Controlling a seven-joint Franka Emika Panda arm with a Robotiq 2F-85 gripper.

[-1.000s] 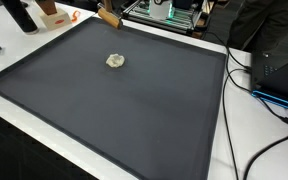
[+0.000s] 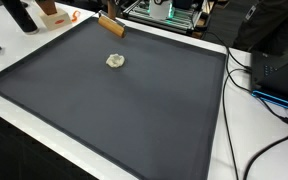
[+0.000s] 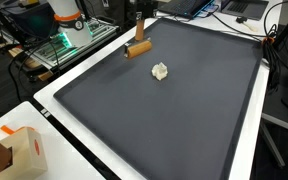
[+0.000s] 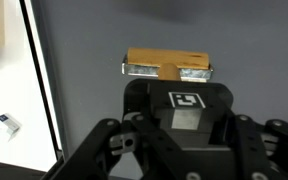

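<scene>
A wooden brush-like tool (image 4: 169, 62) with a wide head and a pale metallic-looking strip lies across the wrist view. Its short handle runs back into my gripper, which is shut on it. Exterior view 2 has the tool's head (image 3: 139, 48) low at the far left edge of the dark grey board, handle upright; contact with the board cannot be told. In exterior view 1 the head (image 2: 111, 23) is at the board's far edge. A crumpled whitish piece (image 2: 115, 60), also seen in exterior view 2 (image 3: 160, 71), rests on the board, apart from the tool.
The dark grey board (image 2: 134, 110) is otherwise bare, with a wide clear surface. White table (image 3: 69, 120) borders it. A cream and orange box (image 3: 24, 152) stands at the table's corner. Cables (image 2: 232, 110) and a black device (image 2: 281, 80) lie to the right.
The tool's head has come down a little and shifted slightly right in exterior view 1, and its tilt has changed. The whitish piece stays where it was.
</scene>
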